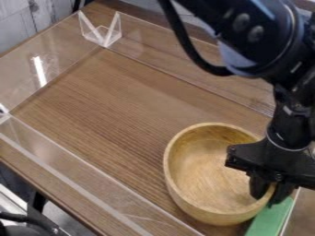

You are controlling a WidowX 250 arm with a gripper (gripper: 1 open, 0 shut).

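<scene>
A wooden bowl (207,171) sits at the lower right of the table. My gripper (264,189) is shut on its right rim, with the fingertips over the bowl's edge. A green object (271,221) lies beneath and beside the bowl at the bottom right, partly hidden by the bowl and gripper.
The wooden tabletop (110,120) is clear to the left and behind the bowl. A clear plastic item (101,28) stands at the back left. Transparent edging runs along the left and front of the table.
</scene>
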